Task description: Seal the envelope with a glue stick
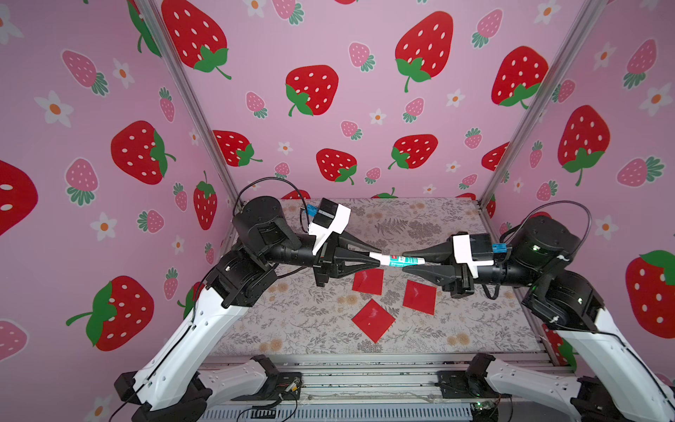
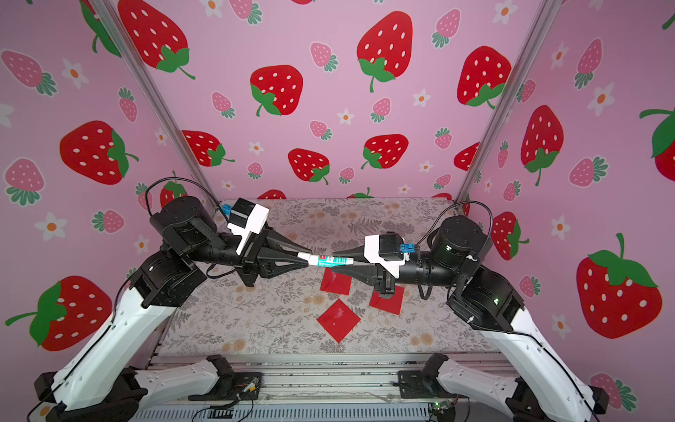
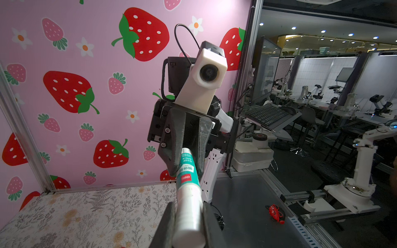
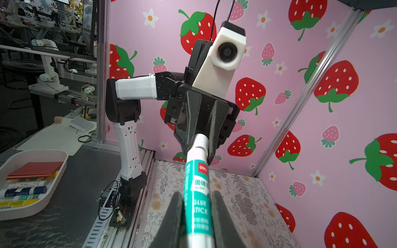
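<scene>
The teal-and-white glue stick [image 1: 396, 261] lies nearly level in the air above the table, my right gripper [image 1: 405, 261] shut around its body. My left gripper [image 1: 378, 258] is shut on the white cap [image 4: 201, 141], which meets the white end of the stick in one line; how deeply it is seated cannot be told. In the left wrist view, the glue stick's label [image 3: 185, 169] points away toward the right gripper. Below, three flat red squares, likely envelopes, lie on the patterned mat: one in front [image 1: 373, 320], one behind [image 1: 367, 282], one at right [image 1: 419, 296].
A white bin [image 4: 33, 155] with red paper and several sticks stands outside the mat in the right wrist view. The patterned mat [image 1: 295, 323] is bare around the red squares. A red-and-black object [image 3: 276, 213] lies on the dark surface beyond.
</scene>
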